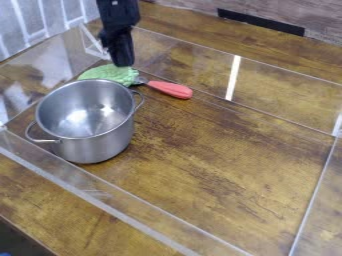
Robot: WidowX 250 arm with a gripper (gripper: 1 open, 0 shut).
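My black gripper [119,55] is high at the top left of the camera view, above the green object and apart from it; it looks shut, though it is blurred, with nothing visible between its fingers. Below it a pale green, leaf-like object [104,73] lies behind the steel pot, beside a utensil with a red handle [168,89] lying on the wooden table. The two-handled steel pot [83,122] stands empty at the left.
Clear plastic panels with white tape [234,77] border the wooden table [227,170]. A dark slot [261,24] shows at the back. The middle and right of the table are clear.
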